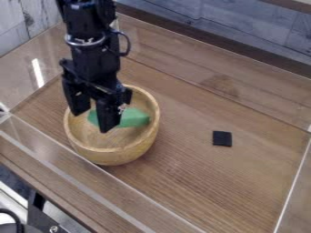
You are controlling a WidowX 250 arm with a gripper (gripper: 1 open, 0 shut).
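My black gripper (95, 116) hangs over the left part of a tan round bowl (112, 151), its fingers open and reaching down into it. A green object (134, 119) lies inside the bowl, to the right of and partly behind the fingers; its exact shape is partly hidden.
A small black square (221, 138) lies on the wooden table (231, 191) to the right of the bowl. The table is otherwise clear to the right and behind. A grey wall runs along the upper left, and black cable shows at the lower left corner.
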